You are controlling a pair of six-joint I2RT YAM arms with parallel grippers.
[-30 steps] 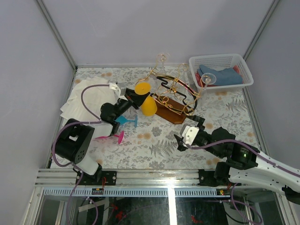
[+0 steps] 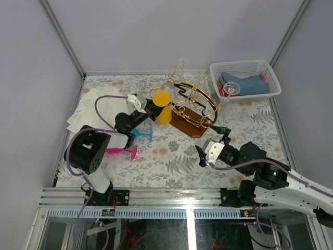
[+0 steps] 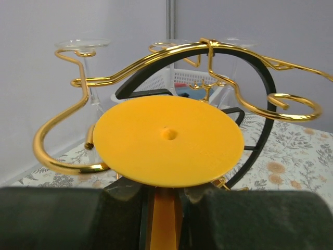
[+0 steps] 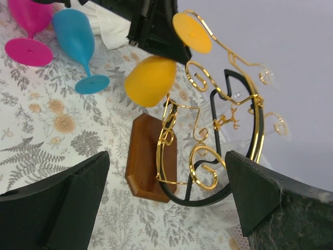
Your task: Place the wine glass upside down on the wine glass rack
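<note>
My left gripper is shut on the stem of a yellow wine glass, its round foot [image 3: 169, 138] uppermost and its bowl [image 4: 151, 80] hanging below the fingers. The gold-and-black wine glass rack [image 4: 256, 125] stands on a brown wooden base [image 4: 141, 156]. In the right wrist view the yellow glass is beside the rack's near curled hooks, with its foot close to the upper gold wire; whether they touch I cannot tell. Several clear glasses, one of them at the right [image 2: 231, 89], hang on the rack. My right gripper [image 2: 212, 143] stands open and empty in front of the rack.
On the table's left lie a blue glass [image 2: 142, 133] and a pink glass [image 2: 124, 151], near a white cloth [image 2: 96, 108]. A white basket [image 2: 216, 68] holding cloths is at the back right. The front middle of the table is clear.
The left gripper and the yellow glass have shifted slightly; the foot now sits a little further right in the top view, the bowl a little left. The right arm has barely moved.
</note>
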